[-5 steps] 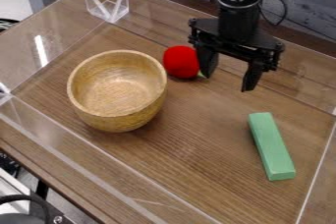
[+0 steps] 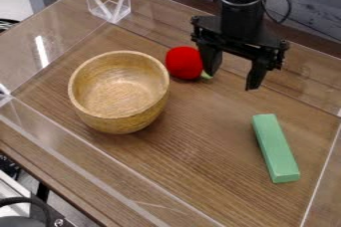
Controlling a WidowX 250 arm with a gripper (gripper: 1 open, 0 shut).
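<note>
A black gripper (image 2: pixel 234 72) hangs over the upper middle of the wooden table, its two fingers spread open and no object visible between them. Just left of its left finger, a red round object (image 2: pixel 184 62) with a small green part at its right lies on the table, partly hidden behind that finger. A large tan bowl (image 2: pixel 118 113) sits at the middle left. A long light green block (image 2: pixel 274 149) lies at the lower right.
A clear plastic holder (image 2: pixel 110 4) stands at the back left. A black cable runs at the bottom left corner. The middle and front of the wooden table (image 2: pixel 173 181) are otherwise bare.
</note>
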